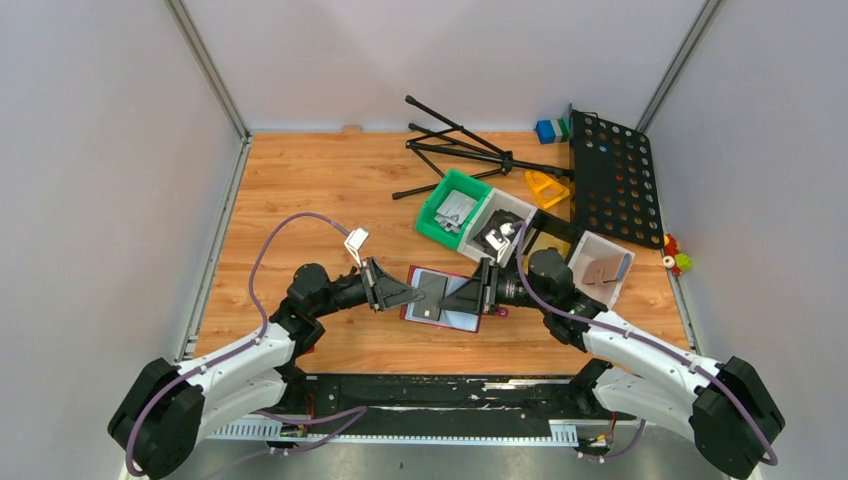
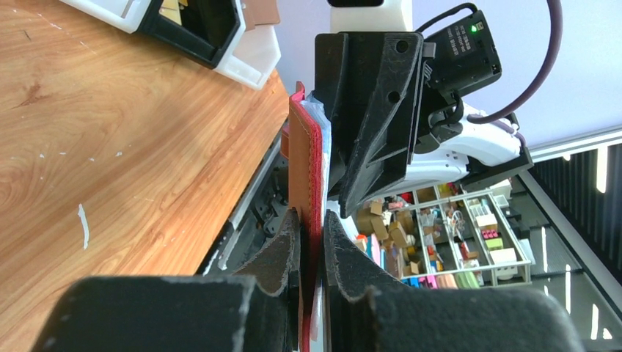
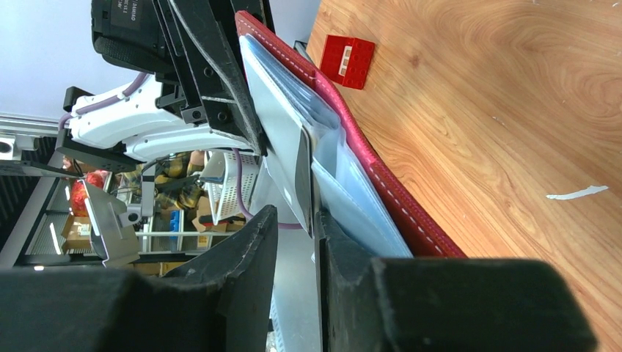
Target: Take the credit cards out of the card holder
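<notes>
The red card holder (image 1: 467, 323) with clear plastic sleeves is held between both grippers over the table, with a dark grey card (image 1: 433, 295) on it in the top view. My left gripper is shut on the holder's cover and sleeves, seen edge-on in the left wrist view. My right gripper is shut on the sleeves and a card (image 3: 290, 169) among them; exactly which layers sit between its fingers is hard to tell.
Behind the holder stand a green bin (image 1: 430, 225), white and black bins, a folded black stand (image 1: 460, 150) and a black perforated panel (image 1: 610, 180). A red brick (image 3: 356, 62) lies on the table. The table's left part is clear.
</notes>
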